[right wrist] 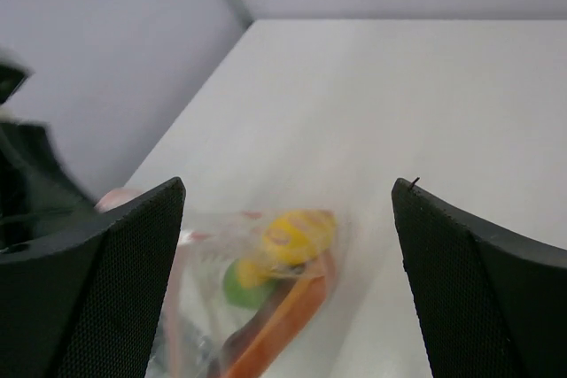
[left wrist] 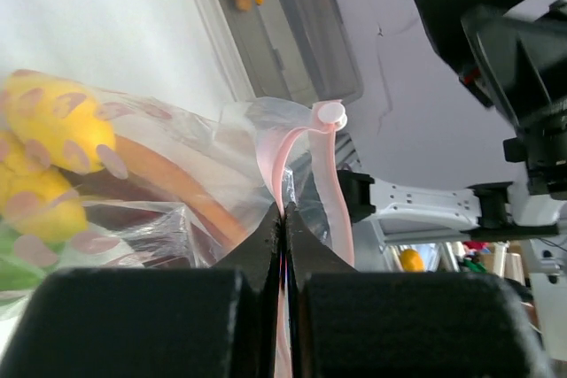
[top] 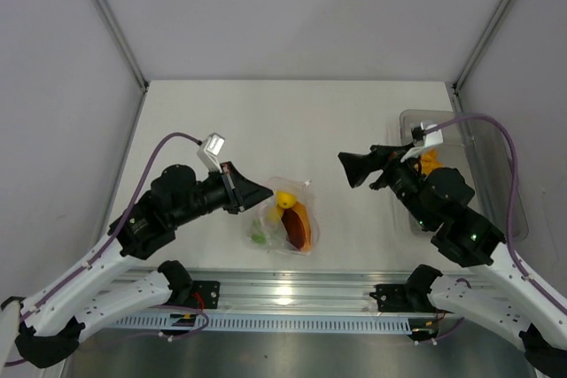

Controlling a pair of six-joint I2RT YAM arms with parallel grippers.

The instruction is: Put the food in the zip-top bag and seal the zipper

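The clear zip bag (top: 266, 227) with pink rim sits at the table's middle front, holding yellow food (top: 285, 198), green food and an orange-red piece (top: 297, 227). My left gripper (top: 264, 192) is shut on the bag's pink zipper rim at its upper edge, as the left wrist view (left wrist: 282, 223) shows. My right gripper (top: 353, 165) is raised to the right of the bag, open, with nothing between its fingers; in the blurred right wrist view the bag lies beyond it.
A translucent tray (top: 505, 183) at the right holds orange food (top: 430, 161), partly under my right arm. The back and left of the table are clear.
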